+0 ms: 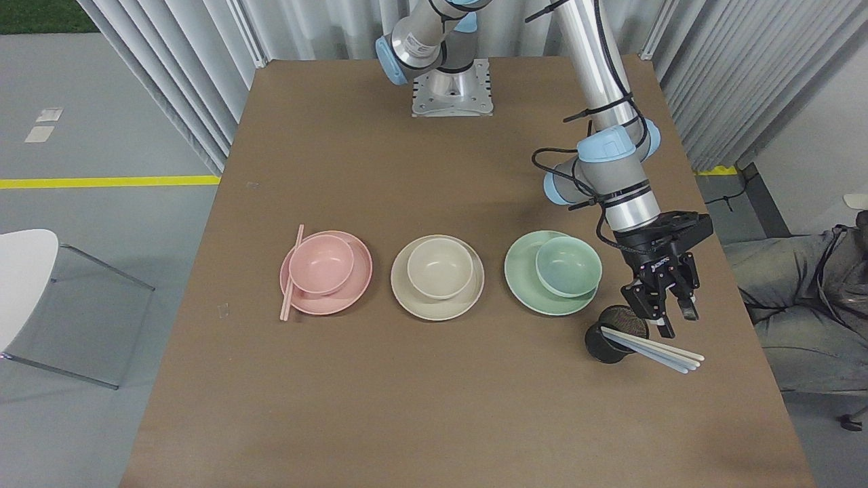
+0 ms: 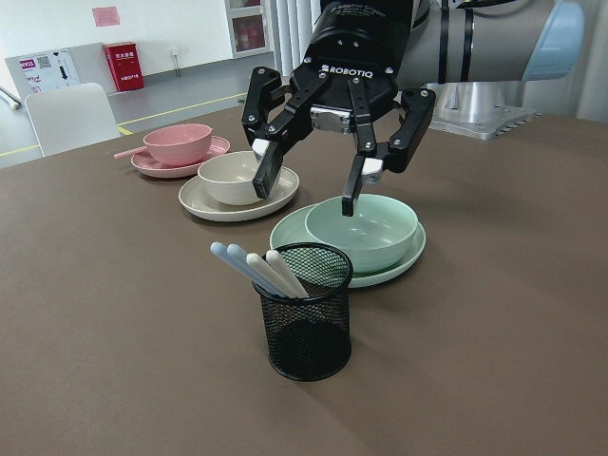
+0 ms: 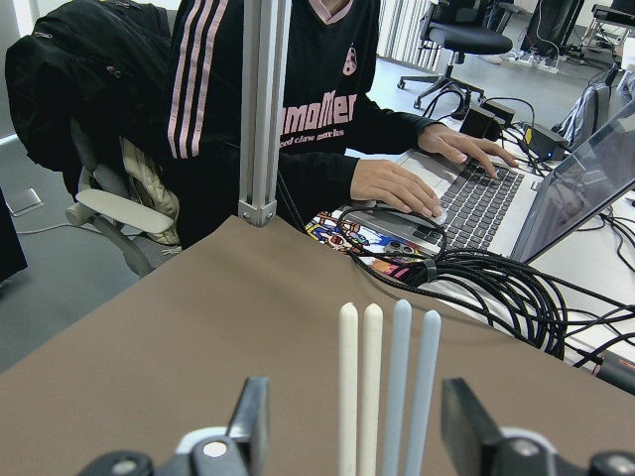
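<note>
My gripper (image 2: 309, 182) stands open above a black mesh pen holder (image 2: 309, 337), its fingers apart with nothing between them. Two white chopsticks (image 2: 276, 275) and two pale blue chopsticks (image 2: 230, 256) lean side by side in the holder, toward the table's right side in the front view. In the wrist view their upper ends rise between my blurred fingertips, beyond them. The green bowl (image 1: 567, 265) on its plate, the cream bowl (image 1: 439, 267) on its plate and the pink bowl (image 1: 321, 261) on its plate, with pink chopsticks (image 1: 289, 276) beside it, form a row.
The table (image 1: 439, 390) is clear in front of the dishes and behind them. My arm's base (image 1: 451, 104) is at the back. A person with a laptop (image 3: 476, 208) and coiled cables (image 3: 516, 297) is beyond the right edge.
</note>
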